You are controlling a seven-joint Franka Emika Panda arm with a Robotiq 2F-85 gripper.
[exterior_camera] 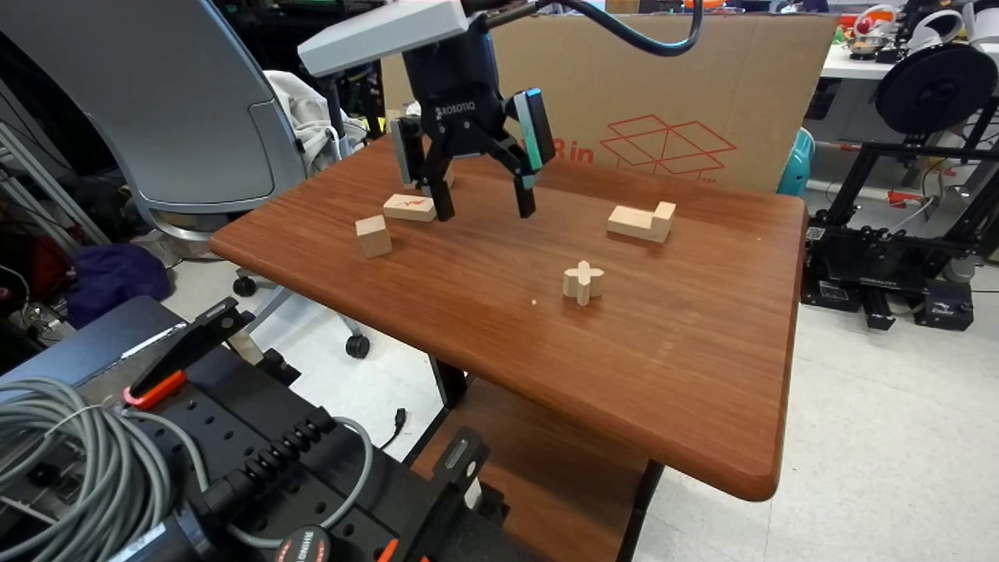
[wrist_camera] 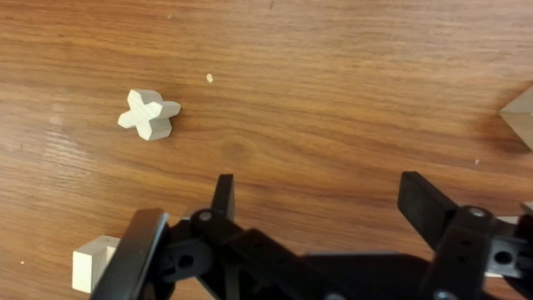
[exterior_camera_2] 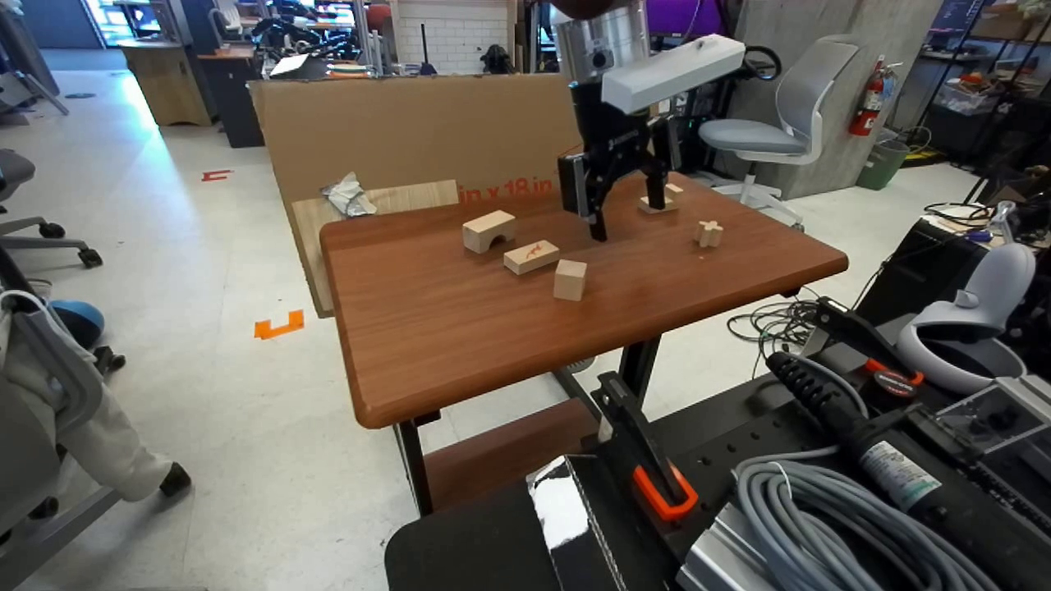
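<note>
Above the middle of the brown table [exterior_camera: 655,375] my gripper [exterior_camera: 484,214] is open, its fingers wide apart and empty. Bare tabletop lies beneath it in the wrist view. A small wooden cross-shaped piece [wrist_camera: 142,116] is at upper left there, and an L-shaped block [wrist_camera: 85,267] lies at lower left, partly hidden by a finger. On the gripper's other side are a wooden cube [exterior_camera_2: 569,281], a flat block with red marks on top [exterior_camera_2: 532,256] and an arch block [exterior_camera_2: 488,231]. In exterior view 1 the gripper hides most of the arch.
A cardboard sheet [exterior_camera: 740,94] stands along the far table edge. A grey chair [exterior_camera: 201,122] is close to one end. The near tabletop in front of the cross is clear.
</note>
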